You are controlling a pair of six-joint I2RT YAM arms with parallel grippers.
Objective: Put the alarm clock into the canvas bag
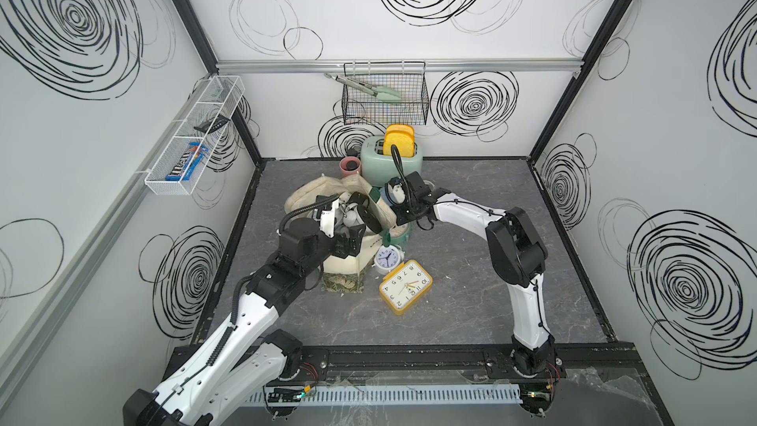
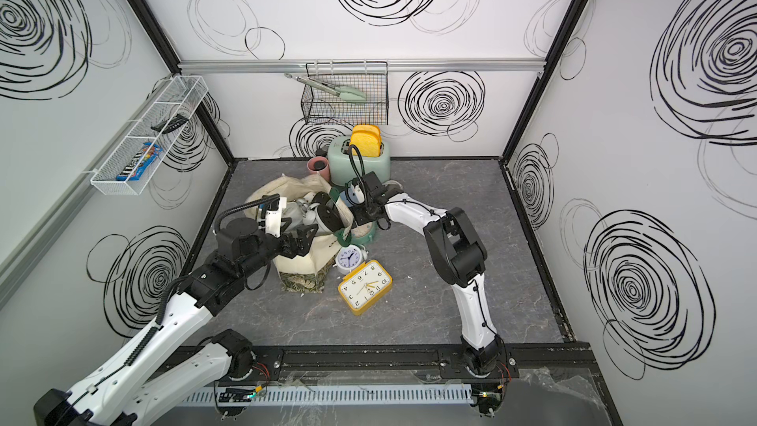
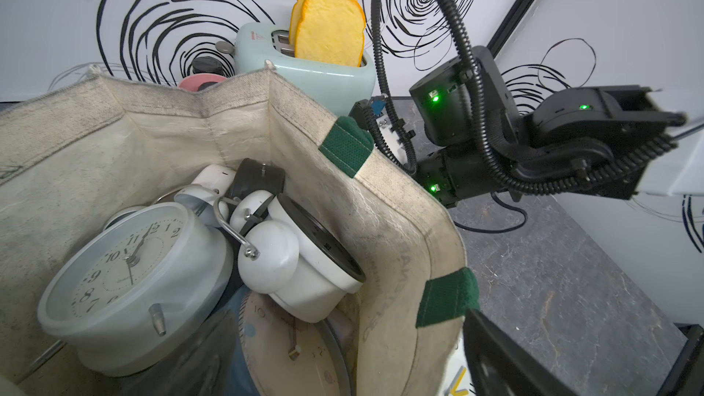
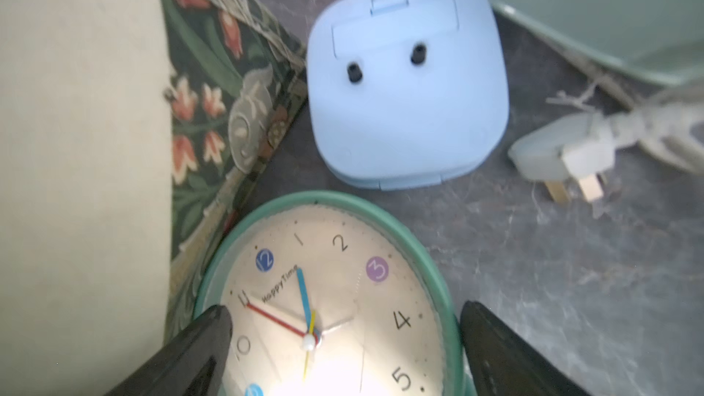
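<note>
The cream canvas bag [image 1: 306, 191] stands open, with several clocks inside, among them a white round clock [image 3: 132, 271] and a white twin-bell clock [image 3: 304, 249]. Over its near rim my left gripper hangs open, holding nothing. A green-rimmed round clock [image 4: 333, 286] lies face up against the bag's right side. My right gripper is open above it, fingers spread to either side of the dial; contact cannot be made out. A blue square clock [image 4: 410, 95] lies face down behind the green one. In front are a small white clock [image 1: 387, 258] and a yellow clock [image 1: 406, 285].
Close behind the bag stand a mint toaster [image 1: 378, 164] with yellow bread slices and a pink cup [image 1: 350, 167]. A white plug and cord [image 4: 564, 146] lie by the blue clock. Free table [image 1: 489, 299] stretches to the right and front right.
</note>
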